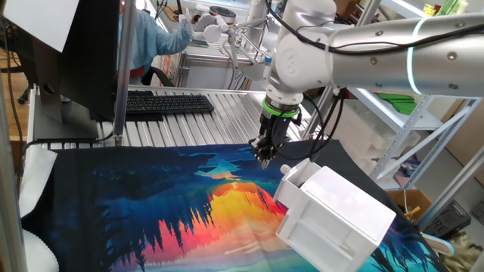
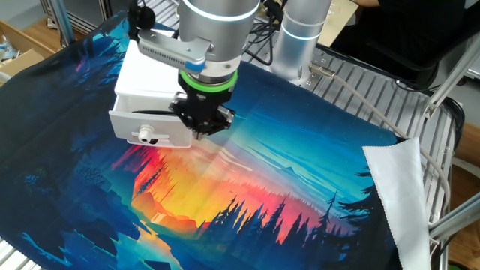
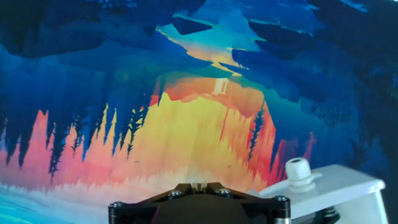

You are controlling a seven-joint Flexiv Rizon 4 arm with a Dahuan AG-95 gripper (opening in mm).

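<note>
A white box (image 1: 340, 208) sits on the printed cloth, its small drawer (image 2: 150, 127) partly pulled out. The drawer's front carries a round white knob (image 3: 298, 171), which faces the open cloth. Something dark shows inside the drawer, too hidden to name. My gripper (image 1: 264, 162) hangs above the cloth just beyond the knob, apart from it in exterior view 1. In the wrist view the gripper's fingertips (image 3: 214, 186) meet at the bottom centre, with nothing visible between them; the box and knob lie to their right.
A dark cloth (image 2: 300, 180) with a bright landscape print covers the table, largely bare in front of the drawer. At the far side stand a keyboard (image 1: 170, 103) and a monitor (image 1: 76, 68). A white cloth piece (image 2: 397, 195) lies at one edge. Metal posts frame the table.
</note>
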